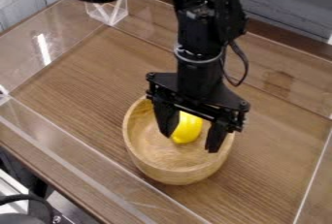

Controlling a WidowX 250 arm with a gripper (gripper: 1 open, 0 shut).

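Observation:
A round tan bowl (176, 165) sits on the wooden table, with a yellow object (187, 128) inside it. My black gripper (193, 125) hangs over the bowl, its two fingers apart and reaching down on either side of the yellow object, which is partly covered by the gripper body. Whether the fingers touch it I cannot tell.
The wooden table (78, 73) is mostly clear to the left and right of the bowl. A clear plastic item (107, 5) stands at the back left. A raised edge runs along the back, and a dark cable lies at the lower left.

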